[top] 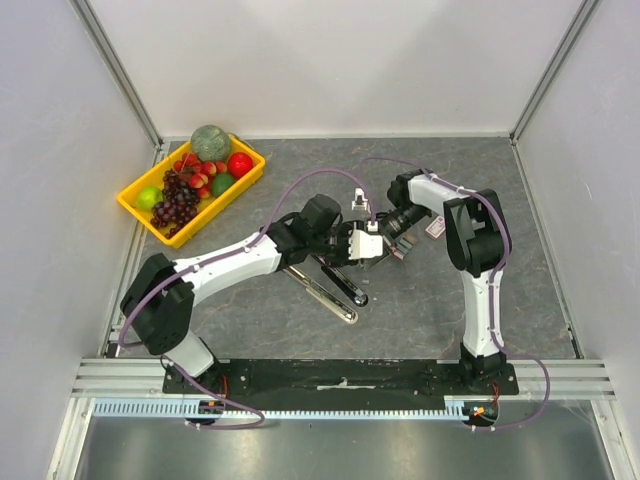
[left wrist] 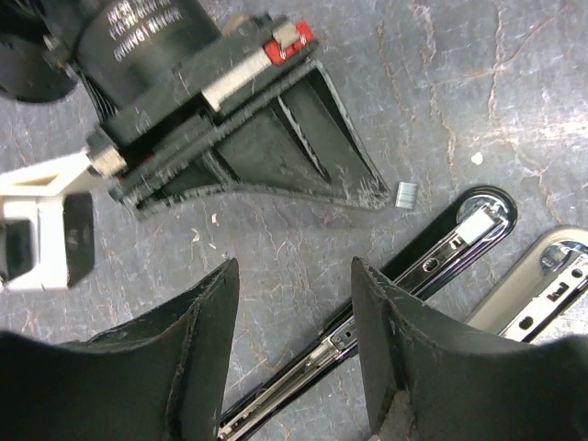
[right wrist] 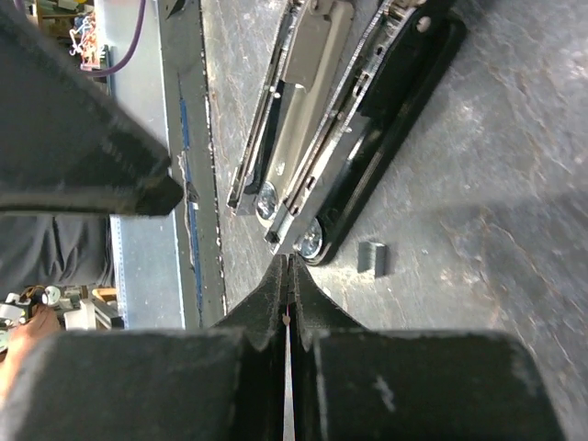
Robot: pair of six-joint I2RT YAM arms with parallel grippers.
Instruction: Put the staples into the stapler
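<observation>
A small grey strip of staples point(left wrist: 406, 195) lies on the table near the black stapler's point(left wrist: 441, 248) end. Just beside it in the left wrist view is the tip of my right gripper, which is shut with nothing between its fingers. In the right wrist view the staples point(right wrist: 372, 259) stand clear of those fingertips, to their right. The black stapler lies opened out, next to a cream stapler point(left wrist: 542, 294). My left gripper is open and empty above the black stapler; one dark finger point(right wrist: 83, 129) of it shows in the right wrist view.
At the back left stands a yellow basket point(top: 125, 198) filled with fruit. Beside the right arm lie a small pack point(top: 404, 246) and a card-like packet point(top: 436, 227). Both arms crowd together over the middle. Front right table is clear.
</observation>
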